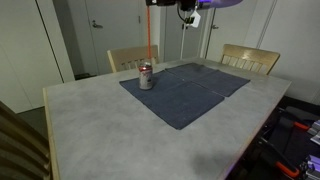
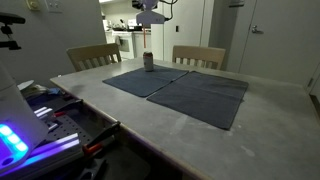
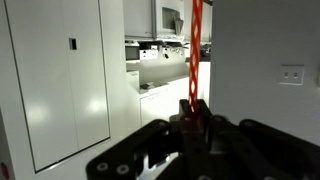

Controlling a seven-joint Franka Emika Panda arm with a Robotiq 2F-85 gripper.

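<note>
In the wrist view my gripper is shut on a thin orange-red stick (image 3: 196, 55), which runs up out of the frame. In exterior view 1 the same stick (image 1: 149, 32) stands nearly upright, with its lower end just above or at the rim of a can (image 1: 146, 78); whether they touch I cannot tell. The can is silvery with a reddish top and stands on the dark mat. In exterior view 2 the can (image 2: 148, 62) stands upright near the table's far edge. There the stick shows as a thin orange-red line above the can.
Dark mats (image 1: 180, 98) lie flat across the table. The table's near left part (image 1: 90, 125) is bare. Wooden chairs (image 1: 128, 57) stand behind the table and at its left side.
</note>
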